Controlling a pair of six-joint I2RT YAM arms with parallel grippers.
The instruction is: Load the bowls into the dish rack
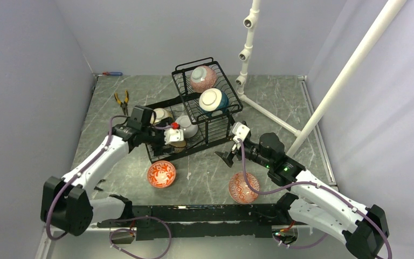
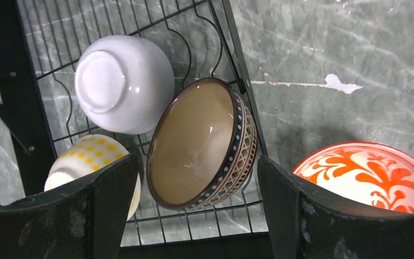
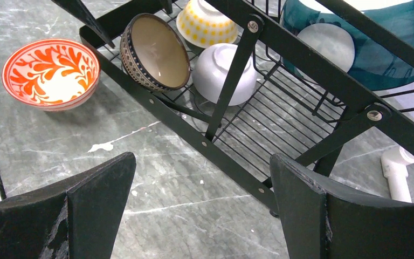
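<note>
My left gripper is open over the lower rack, above a tilted brown patterned bowl (image 2: 191,151). A white bowl (image 2: 113,81) and a yellow-dotted bowl (image 2: 91,159) sit beside it, upside down. On the upper tier are a pink bowl (image 1: 203,78) and a teal bowl (image 3: 372,65). An orange-patterned bowl (image 1: 161,174) lies on the table in front of the rack; another patterned bowl (image 1: 243,189) lies nearer my right arm. My right gripper stands open at the rack's right front, nothing between its fingers.
The black two-tier rack (image 1: 215,143) fills the back middle. Pliers (image 1: 121,99) and a screwdriver (image 1: 113,73) lie at the back left. White pipes (image 1: 272,116) stand at right. Bare table separates the two loose bowls.
</note>
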